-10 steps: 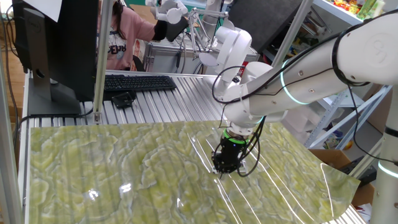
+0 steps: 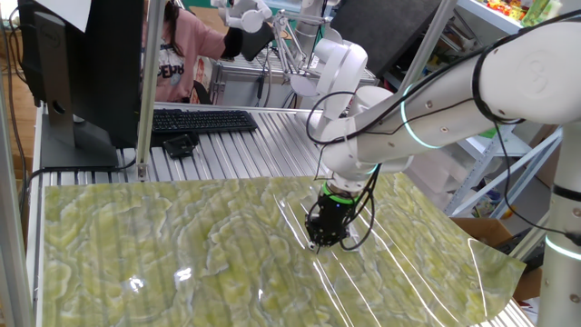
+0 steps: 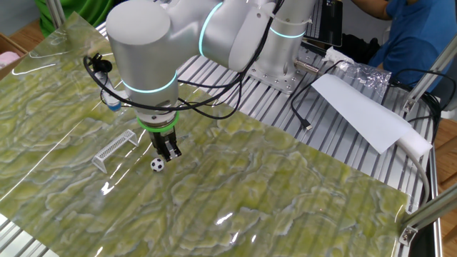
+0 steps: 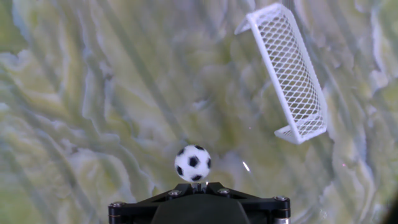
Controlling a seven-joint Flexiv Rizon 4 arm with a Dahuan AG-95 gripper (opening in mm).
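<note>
A small black-and-white football [image 4: 193,163] lies on the green marbled mat just ahead of my fingertips in the wrist view. In exterior view 2 the ball [image 3: 157,165] rests beside the tips of my black gripper [image 3: 170,155], which points down close to the mat. Seen from the wrist, the gripper is shut, its fingertips drawn together, with the ball outside them; whether they touch it I cannot tell. A white goal with a mesh net [image 4: 289,74] stands ahead and to the right of the ball. Exterior view 1 shows the gripper [image 2: 314,245], but its fingers are hard to make out.
The glossy mat [image 2: 163,245] is mostly bare around the ball and goal. Beyond its edge, a keyboard [image 2: 204,121] and monitor [image 2: 86,82] occupy the slatted table. White sheet material [image 3: 364,114] and a loose cable lie near the arm's base.
The forearm and wrist have shifted slightly in exterior view 1, while the gripper's tip stays at nearly the same spot low over the mat.
</note>
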